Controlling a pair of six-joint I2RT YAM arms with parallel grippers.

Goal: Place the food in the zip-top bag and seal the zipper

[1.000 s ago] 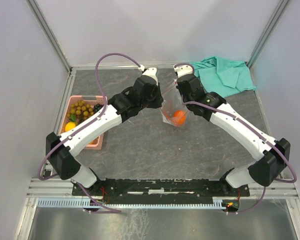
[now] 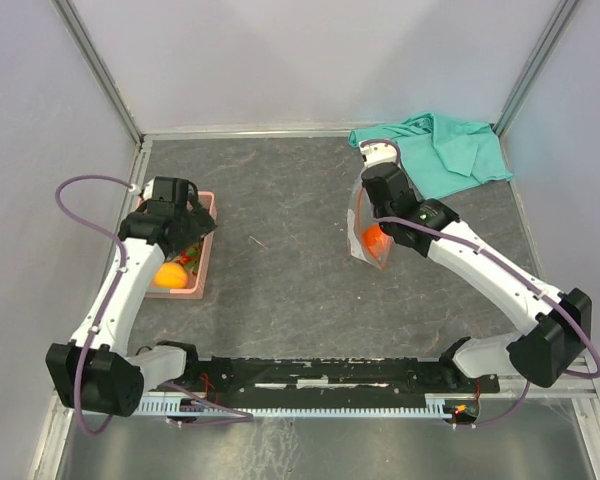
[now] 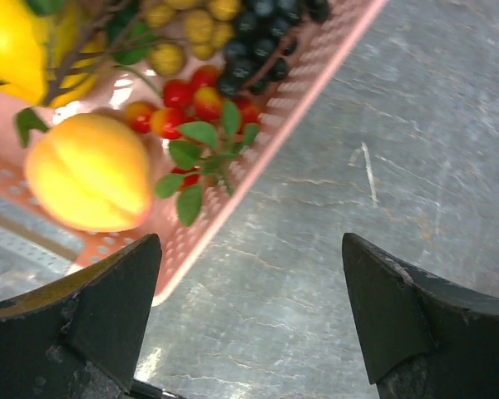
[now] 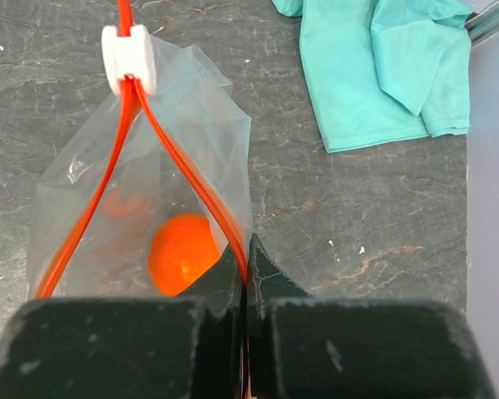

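Note:
A clear zip top bag (image 4: 83,199) with an orange zipper edge and white slider (image 4: 129,60) hangs from my right gripper, which is shut on one side of its orange rim. Its mouth gapes. Inside the bag lies an orange round food item (image 4: 183,252). My left gripper stands open over the near right edge of the pink basket (image 3: 258,158), nothing between its fingers. In that basket are a yellow-orange fruit (image 3: 91,170), red cherry tomatoes (image 3: 179,93) with green leaves, dark grapes (image 3: 254,37) and a yellow item (image 3: 12,54).
A folded teal cloth (image 2: 445,150) lies at the back right, behind the bag. The grey tabletop (image 2: 280,260) between basket and bag is clear. Side walls stand close on the left and right.
My left gripper has let go of the bag's rim and swung left to the basket. The right gripper shifted slightly right with the bag.

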